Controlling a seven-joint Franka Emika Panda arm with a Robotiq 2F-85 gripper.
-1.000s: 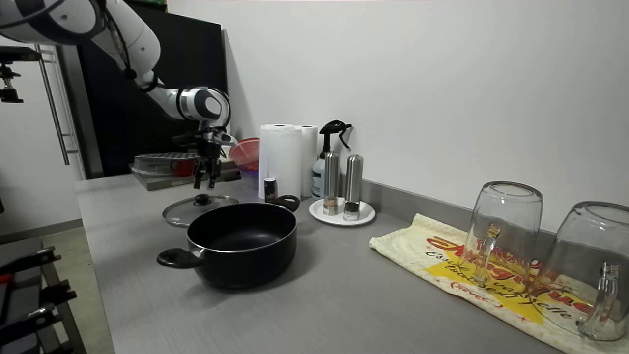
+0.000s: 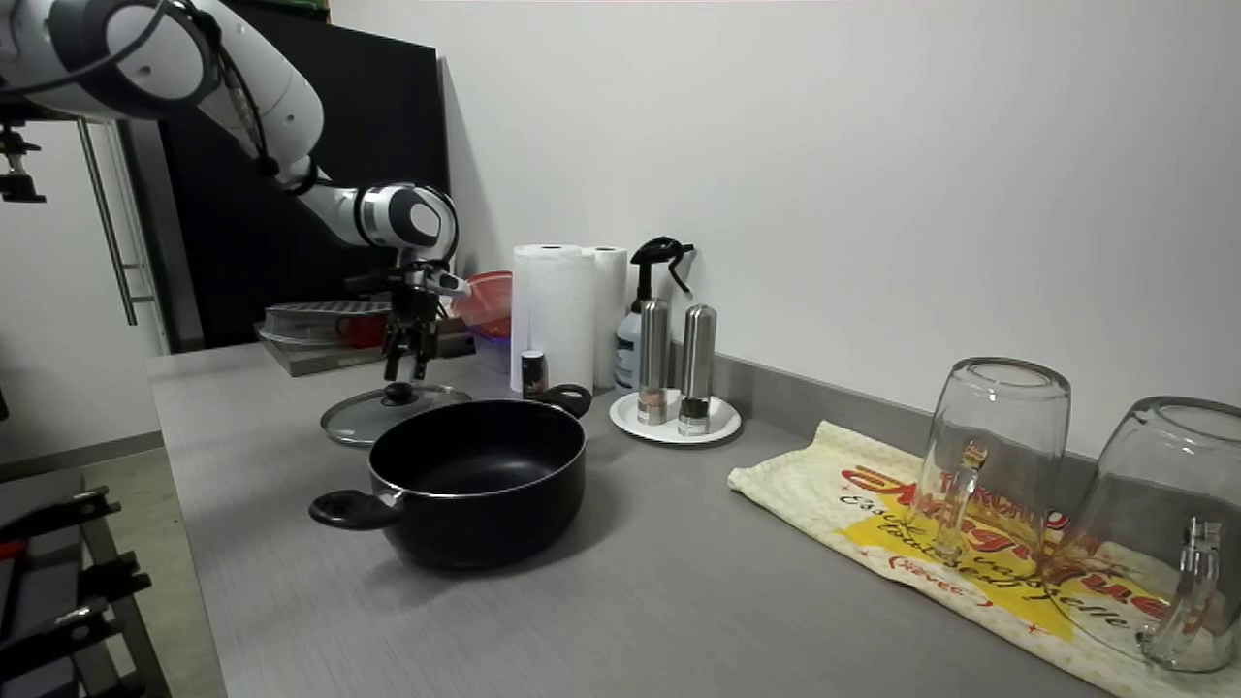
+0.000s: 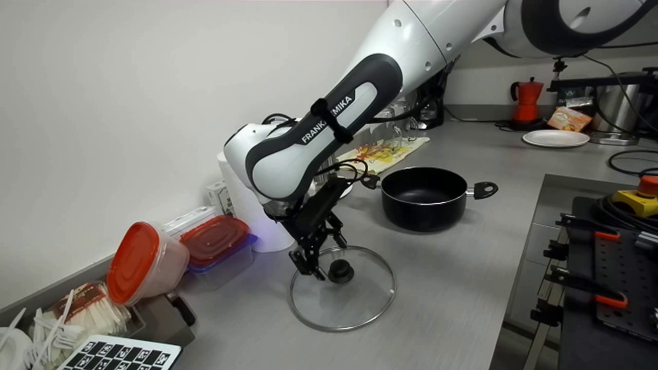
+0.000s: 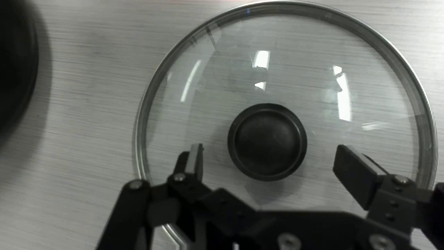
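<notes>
A round glass lid with a metal rim lies flat on the grey counter. Its black knob stands up at the centre. Over the lid hangs my gripper, pointing down and open, with its fingers wide apart to either side of the knob in the wrist view. Nothing is gripped. In exterior view 1 the fingertips are just above the knob, and whether they reach its height is hard to tell. A black two-handled pot stands uncovered and empty close to the lid; only its dark side shows in the wrist view.
Paper towel rolls and a white plate with two grinders stand along the wall. Plastic containers sit behind the lid. Glass mugs rest upside down on a cloth. The counter's front strip is clear.
My gripper has come down a little and slightly to the right in exterior view 1, closer to the knob. The lid and pot have stayed put.
</notes>
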